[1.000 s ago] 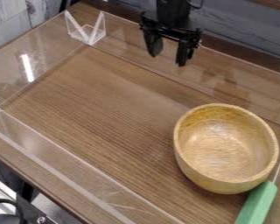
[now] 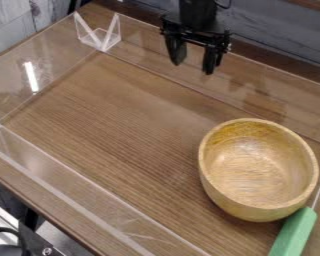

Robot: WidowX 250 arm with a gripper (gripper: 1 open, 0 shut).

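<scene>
My black gripper (image 2: 194, 48) hangs at the top middle over the back of the wooden table (image 2: 96, 150), open, with its fingers pointing down and nothing visible between them. A large yellow bowl (image 2: 256, 200) sits at the lower right, well apart from the gripper.
A clear wire-like or plastic holder (image 2: 99, 35) stands at the back left. A green object (image 2: 294, 236) lies at the right front edge, beside the bowl. The middle and left of the table are otherwise bare. A dark cable shows at the lower left corner.
My gripper has shifted very slightly and looks a little higher. The bowl and other objects have not moved.
</scene>
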